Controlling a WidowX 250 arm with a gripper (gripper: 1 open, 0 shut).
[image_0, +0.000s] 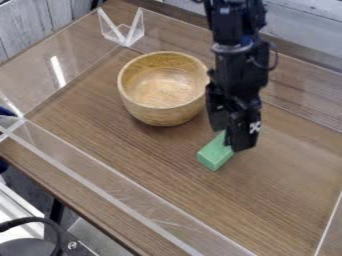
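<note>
My gripper (233, 128) hangs from the top over the middle right of the wooden table, open, its tips above the far end of a small green block (214, 154). The block lies on the table; part of it may be hidden by the gripper. I cannot tell whether the gripper touches it.
A large round wooden bowl (160, 85) stands left of the gripper and behind the block. A small clear plastic V-shaped piece (123, 30) is at the back left. The front and right of the table are clear. Dark cables or equipment lie beyond the left edge.
</note>
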